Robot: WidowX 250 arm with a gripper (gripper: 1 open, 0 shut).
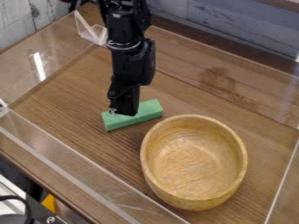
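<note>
My black gripper [126,103] hangs from the arm just over the green block [135,114], at the block's upper left part, its fingertips dark and close together. It looks shut, with nothing visible between its fingers; whether it touches the block is unclear. The green block lies flat on the wooden surface, left of a large tan bowl [193,160].
The empty bowl takes up the lower right of the wooden table [222,74]. Free wood lies to the left of the block and behind it. Clear walls edge the surface, and a black cable lies at the bottom left corner.
</note>
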